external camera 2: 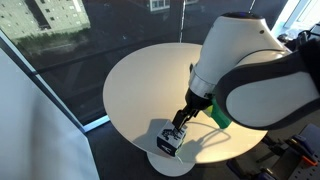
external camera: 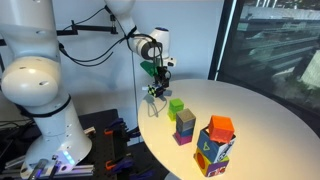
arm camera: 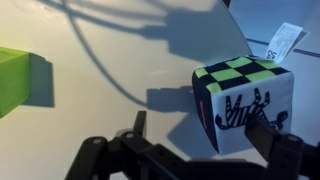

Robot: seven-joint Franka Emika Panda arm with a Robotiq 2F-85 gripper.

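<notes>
A soft cube [arm camera: 245, 105] with a green-and-black checkered top and a black-and-white animal picture on its side lies near the table's edge. A white tag sticks out from it. My gripper is open, its fingers spread wide. In the wrist view the right finger overlaps the cube's lower part, while the left finger is over bare table. Exterior view 2 shows the cube [external camera 2: 170, 138] close beside the fingertips; contact cannot be made out. A green block [external camera: 176, 105] sits nearer the table's middle, and part of this green block [arm camera: 13, 80] shows at the wrist view's left edge.
A stack of grey, blue and pink blocks [external camera: 185, 122] stands on the white table [external camera: 262, 105]. Closer to the camera is a taller colourful stack topped by an orange-red block [external camera: 221, 128]. The table's right side is clear.
</notes>
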